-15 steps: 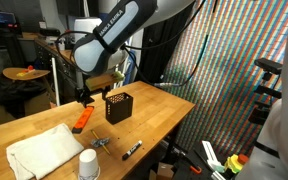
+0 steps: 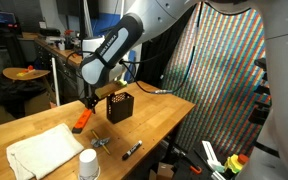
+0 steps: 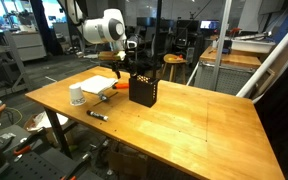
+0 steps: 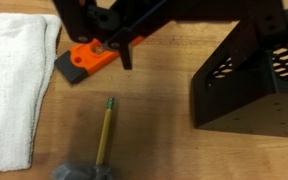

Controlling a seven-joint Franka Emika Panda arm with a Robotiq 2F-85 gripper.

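Note:
My gripper is open, nothing between its fingers. In exterior view 1 it hangs above the table, close to the left of a black box with perforated sides (image 2: 116,107). Below the fingers in the wrist view lies an orange tool with a dark end (image 4: 94,58), partly hidden by them. The box's dark wall (image 4: 246,100) fills the right of that view, apart from the fingertips. A yellow pencil-like stick with a green tip (image 4: 106,130) lies nearer the bottom, beside a grey object (image 4: 82,172).
A white towel (image 2: 44,150) lies left of the orange tool, with a white cup (image 2: 89,164) at the near edge. A dark marker-like tool (image 3: 98,115) rests near the front. Beyond the box, the table (image 3: 204,125) is largely clear.
In exterior view 1 the arm has come lower and a little to the right, bringing the gripper closer to the black box. The objects on the table look unmoved.

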